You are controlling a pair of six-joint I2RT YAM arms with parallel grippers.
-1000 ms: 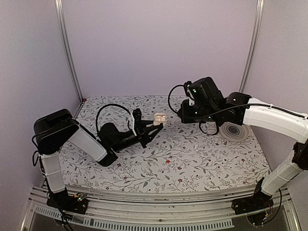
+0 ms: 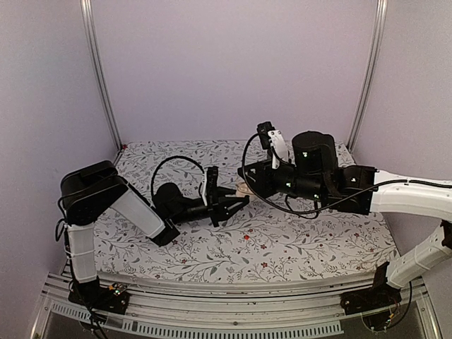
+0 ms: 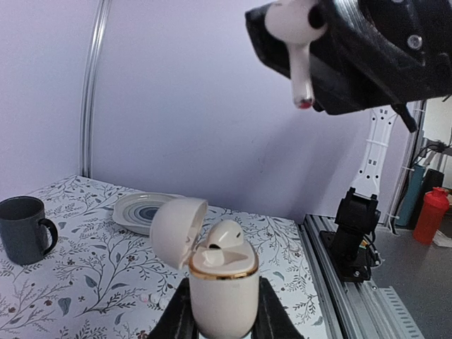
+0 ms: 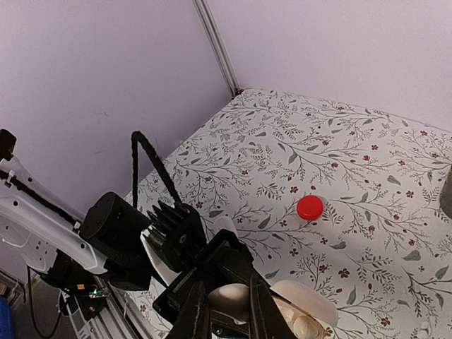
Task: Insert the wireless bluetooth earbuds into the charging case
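Note:
My left gripper (image 2: 236, 201) is shut on the white charging case (image 3: 224, 300), held upright with its lid (image 3: 176, 233) open and one white earbud (image 3: 224, 234) visible inside. Above it in the left wrist view, a white earbud (image 3: 300, 63) with its stem pointing down is in my right gripper, which is shut on it. In the top view the right gripper is close beside and slightly above the case, which it partly hides.
A dark mug (image 3: 21, 229) and a pale plate (image 3: 134, 212) stand on the floral table. A red round object (image 4: 309, 207) lies on the table. Walls bound the table's sides and back.
My right gripper has moved left toward the case and tilted. The left gripper with the case has shifted slightly right and down in the top view.

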